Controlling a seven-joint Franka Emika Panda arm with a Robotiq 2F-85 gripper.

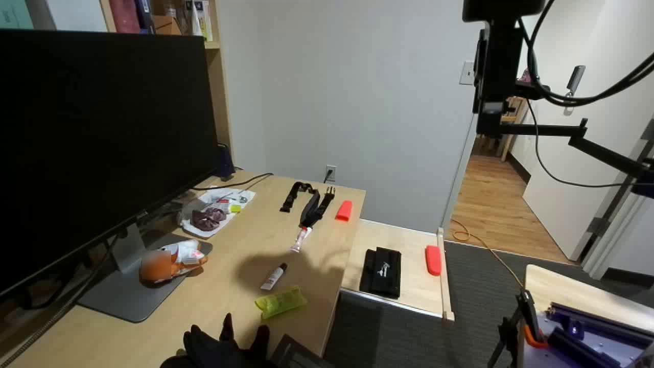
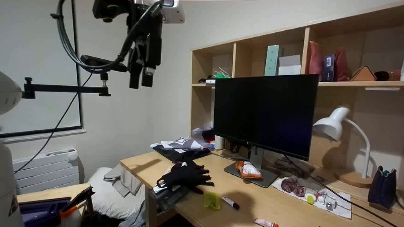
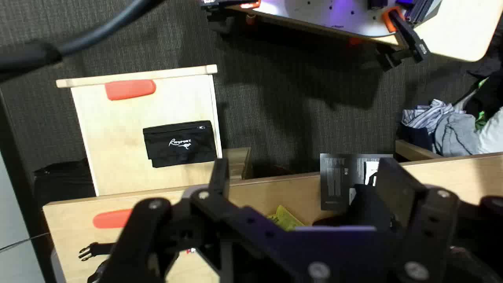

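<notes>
High above the desk and floor, my gripper [image 2: 140, 80] points down, its fingers apart. In the wrist view the gripper is spread wide, and no object shows between the fingers. Below lies a black pouch [image 3: 180, 144] with a white logo, flat on a low wooden board [image 3: 113, 118] beside the desk. A red case [image 3: 130, 89] rests near that board's outer edge. On the desk [image 1: 208, 294] lie a second red case [image 1: 344, 210], a black strap [image 1: 313, 208], a small tube [image 1: 274, 276], and a yellow-green packet [image 1: 280, 301].
Black gloves [image 2: 185, 174] lie at the desk's near end, close to a dark flat box [image 3: 335, 184]. A large monitor [image 2: 265, 113] stands at the back. Opposite, a side table [image 1: 582, 294] holds purple equipment. Dark carpet between the tables is mostly clear.
</notes>
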